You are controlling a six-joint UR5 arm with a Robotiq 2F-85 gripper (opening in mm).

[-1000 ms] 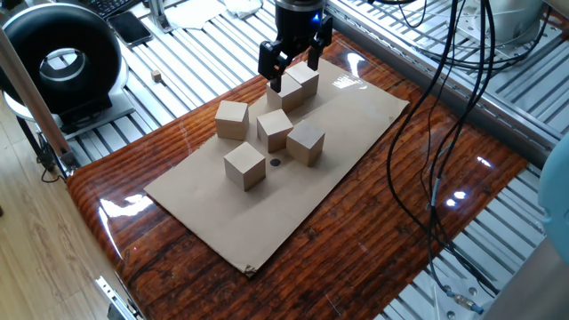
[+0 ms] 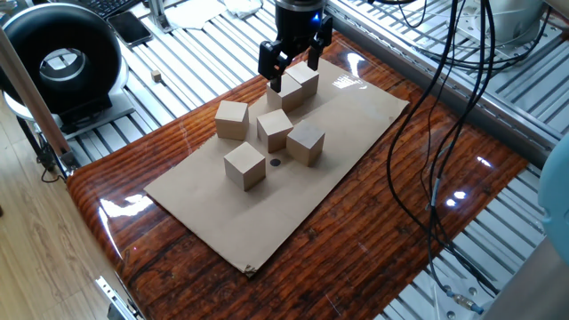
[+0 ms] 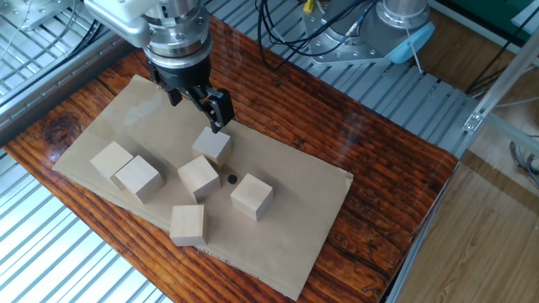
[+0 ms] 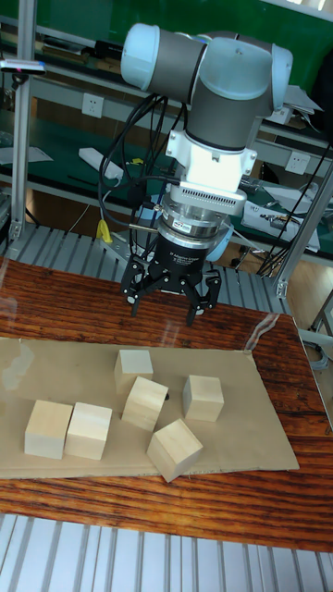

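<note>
Several plain wooden cubes rest on a flat sheet of brown cardboard (image 2: 231, 227). In exterior view 1, two cubes stand side by side at the far end, one being the far cube (image 2: 305, 78). Around the middle are a left cube (image 2: 232, 121), a centre cube (image 2: 275, 131) and a greyer-topped cube (image 2: 306, 144); the nearest cube (image 2: 244, 166) sits a little apart. Above the cardboard hangs my black gripper (image 4: 164, 317), its two fingers spread wide with nothing between them. None of the cubes touches it in exterior view 3.
A dark round spot (image 3: 232, 179) marks the cardboard among the cubes. The glossy wooden table (image 2: 356, 240) is bare around the sheet. Black cables (image 2: 436, 160) hang over its right side in exterior view 1. A metal rail (image 3: 50, 84) runs along one edge.
</note>
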